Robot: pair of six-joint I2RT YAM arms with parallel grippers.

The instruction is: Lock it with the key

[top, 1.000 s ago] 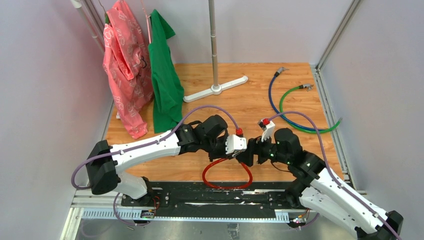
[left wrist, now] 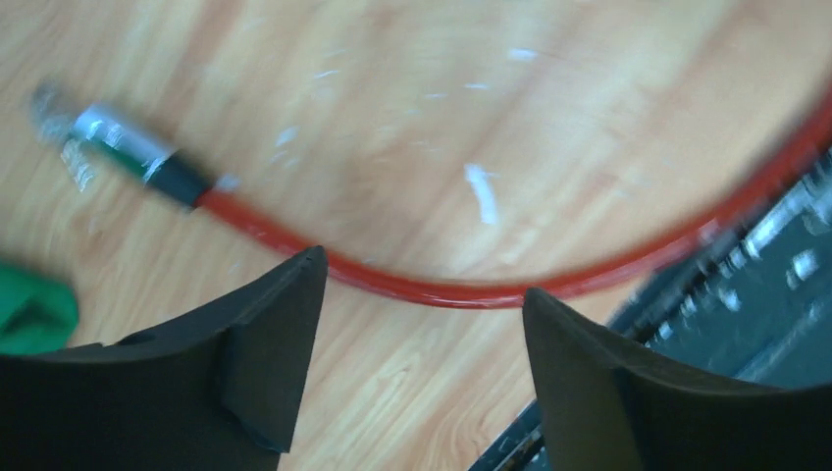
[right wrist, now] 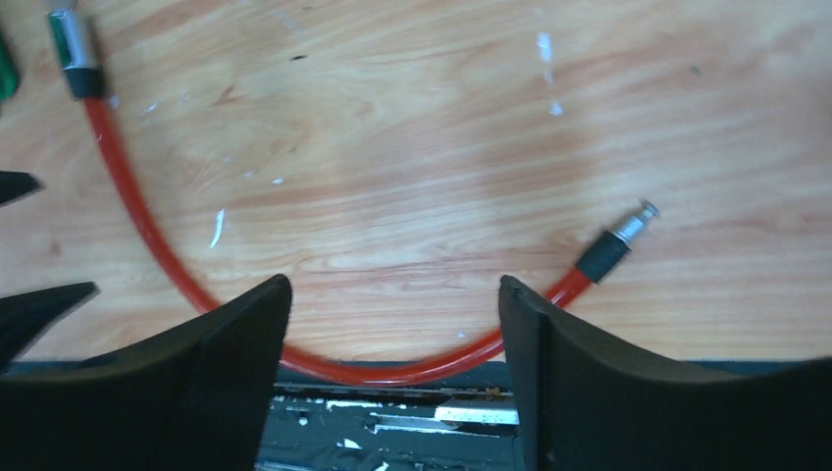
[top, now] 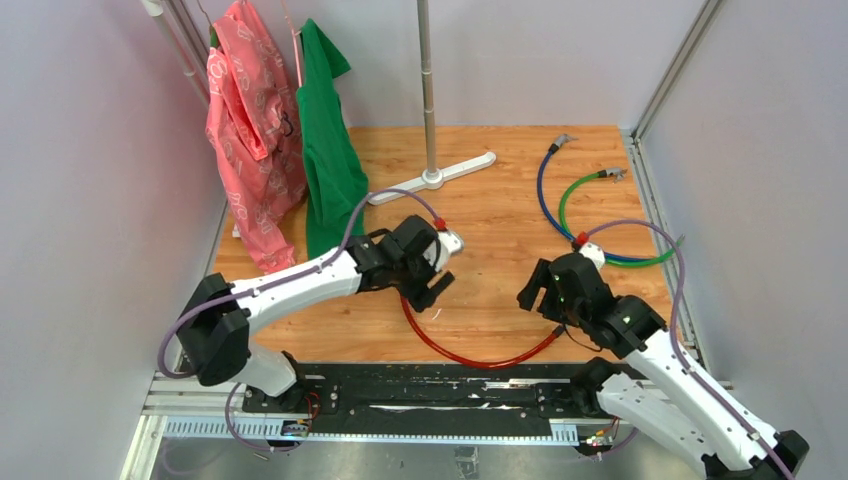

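A red cable lock [top: 470,358] lies on the wooden table in a wide arc, its two ends apart. Its lock head [left wrist: 128,142], silver and green with a black collar, is at the left end. A small shiny piece [left wrist: 77,165] by the head is too blurred to identify. The other end is a bare metal pin [right wrist: 636,224]. My left gripper [top: 436,291] hovers over the left part of the cable, fingers apart and empty. My right gripper [top: 537,302] stands open above the table near the pin end, with nothing between its fingers.
Blue [top: 542,195] and green [top: 567,200] cable locks lie at the right. A stand with a white foot [top: 470,166] is at the back. Green cloth [top: 330,170] and a pink garment [top: 250,140] hang at the left. Bare table spreads between the arms.
One second ago the grippers were close together with the red cable looped between them. The cable has sprung into an open arc, and the grippers have moved apart, off its ends.
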